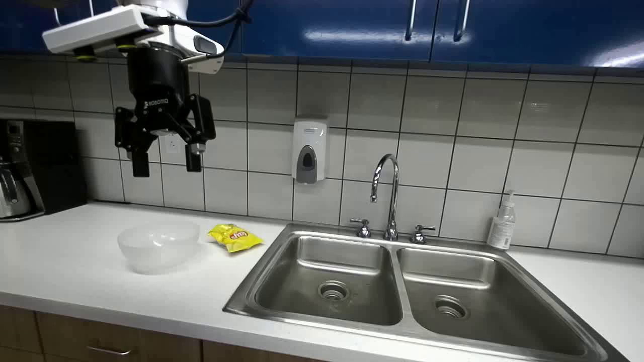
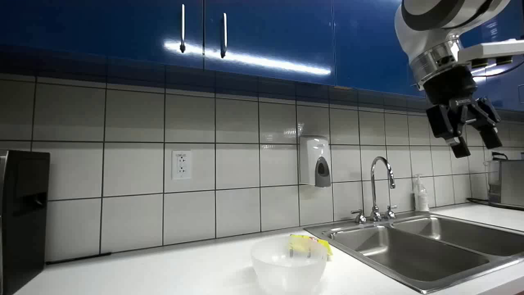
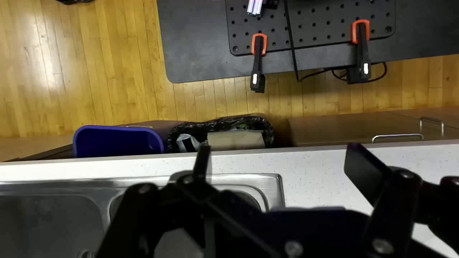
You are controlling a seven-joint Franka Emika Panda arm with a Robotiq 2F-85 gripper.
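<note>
High above the counter, my gripper (image 1: 166,172) hangs open and empty, its fingers pointing down and well apart. The second exterior view has the gripper (image 2: 475,150) at the upper right. In the wrist view the gripper spreads wide over the counter edge with nothing between its fingers. A translucent white bowl (image 1: 158,250) stands on the counter left of the sink; nothing shows inside it. Close beside it lies a yellow Lay's chip bag (image 1: 236,237), apart from the gripper. In the second exterior view, the bowl (image 2: 287,270) partly hides the bag (image 2: 321,243).
A double sink (image 1: 338,268) with a tall faucet (image 1: 392,193) takes up the counter's middle and right. A soap bottle (image 1: 502,223) stands behind it. On the wall is a dispenser (image 1: 309,151); a coffee maker (image 1: 45,166) is at left. Blue cabinets (image 1: 338,27) hang above.
</note>
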